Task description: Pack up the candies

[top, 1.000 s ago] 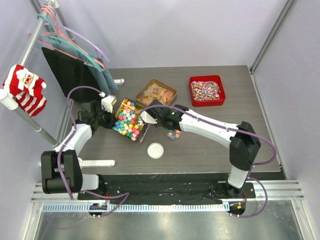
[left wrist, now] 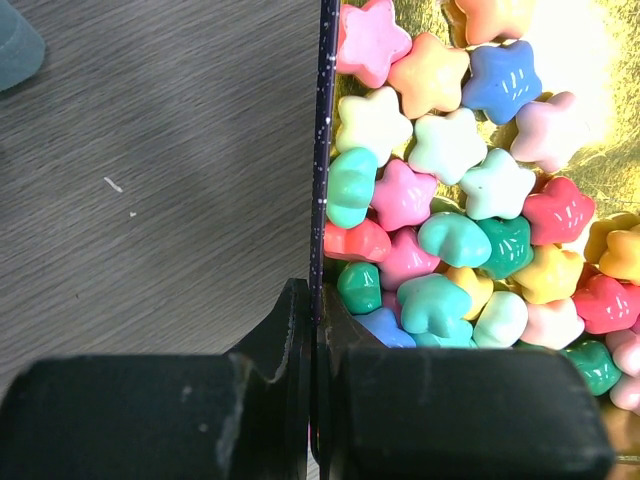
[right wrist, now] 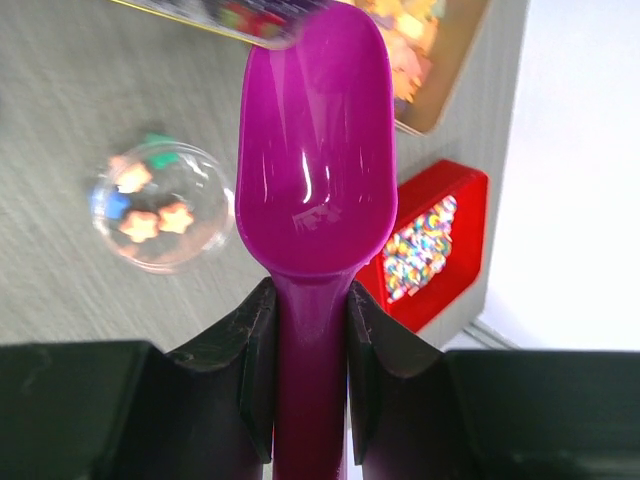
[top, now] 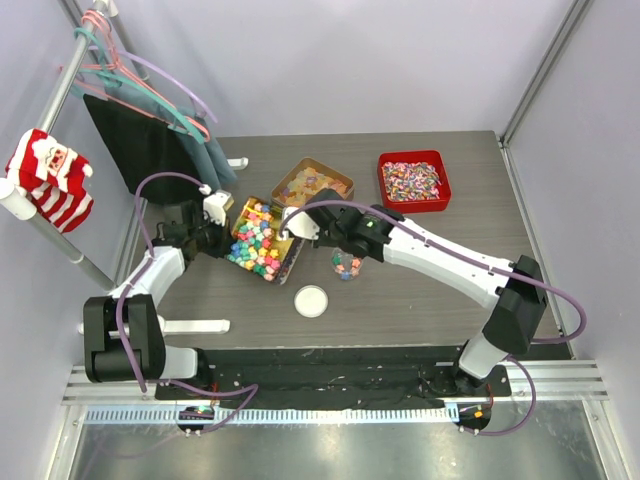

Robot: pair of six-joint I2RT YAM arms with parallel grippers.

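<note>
Star-shaped candies [left wrist: 455, 240] in many colours fill much of a gold-lined box [top: 291, 258]. My left gripper is shut on the box's dark side wall [left wrist: 322, 140]. A magenta scoop [right wrist: 318, 150] is held by my right gripper, shut around its handle. The scoop's bowl looks empty apart from glare, and its tip lies close to the box edge in the right wrist view. A round clear jar [right wrist: 165, 205] with a few star candies stands on the table beside the box. Its white lid [top: 311, 301] lies nearby.
Behind the box is a brown tray of yellowish candies [top: 312, 186]. A red bin [top: 415, 205] of small colourful candies sits at the back right. Open table [top: 420, 290] lies to the front right. A clothes rack [top: 75, 60] stands at left.
Across the last second the right arm's elbow has swung outward to the right and forward, while its gripper has shifted only slightly. The left arm and the box look still.
</note>
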